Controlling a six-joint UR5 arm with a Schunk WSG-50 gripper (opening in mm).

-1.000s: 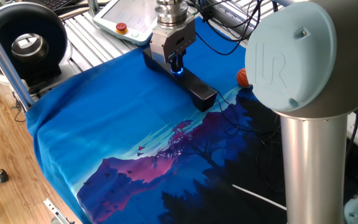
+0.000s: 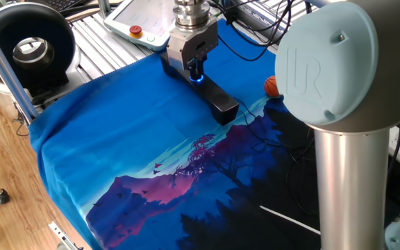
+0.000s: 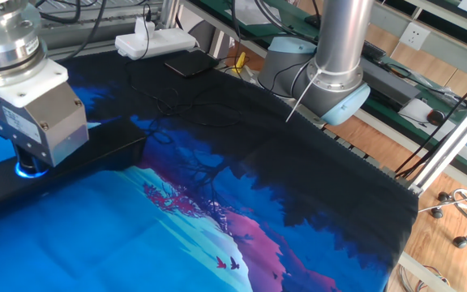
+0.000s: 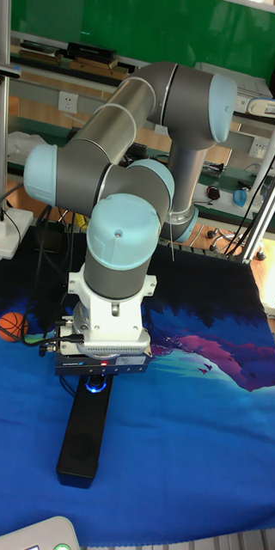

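Observation:
A long black bar, like a speaker (image 2: 221, 107), lies on the blue printed cloth. A ring glowing blue (image 3: 31, 172) shows on its top. My gripper (image 2: 197, 75) points down at that ring, its dark tip at or touching the bar's top. In the second exterior view the gripper's grey body (image 3: 51, 122) hides part of the bar. From the third exterior view, the black bar (image 4: 77, 449) reaches out from beneath the wrist towards the cloth's near edge. The fingers are too small and dark to tell how they stand or whether a knob sits between them.
Close to the bar is an orange ball (image 4: 13, 325). Loose black cables (image 3: 173, 109) and a dark flat object (image 3: 191, 63) lie on the cloth's dark part. A tablet-like pendant with a red button (image 2: 136, 31) stands beyond the edge. Much of the cloth (image 2: 117, 132) is clear.
The gripper and the bar have shifted slightly left together from where they were a second ago. The ball stays put.

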